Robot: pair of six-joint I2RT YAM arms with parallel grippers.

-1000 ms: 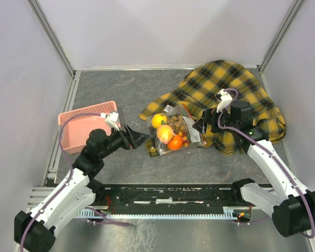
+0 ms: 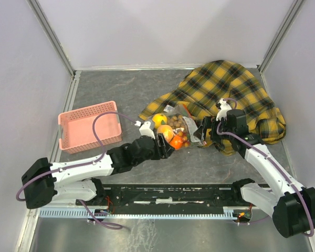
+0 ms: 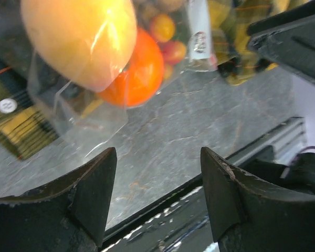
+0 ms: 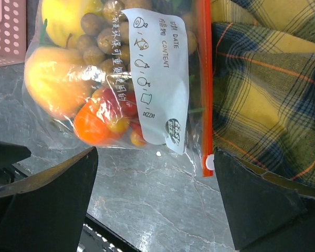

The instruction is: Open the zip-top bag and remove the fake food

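Observation:
The clear zip top bag (image 4: pixel 161 79) lies flat, partly on the plaid cloth, with a red zip strip (image 4: pixel 206 79) and a small white slider (image 4: pixel 210 162) at the strip's near end. Inside it are a yellow fruit (image 2: pixel 159 119), a peach-like fruit (image 2: pixel 165 132), an orange one (image 2: pixel 176 142) and several small brown and red pieces. My right gripper is open over the slider end, its right finger close by the slider. At the bag's near left side, my left gripper stands open, nothing between its fingers.
A pink basket (image 2: pixel 90 127) stands at the left, and its inside looks empty. The plaid cloth (image 2: pixel 241 89) lies rumpled at the right and behind the bag. Bare grey table (image 2: pixel 126 89) shows at the back left.
My left arm has swung right from beside the basket to the bag's near left side. The right gripper has shifted only slightly. The bag looks unmoved.

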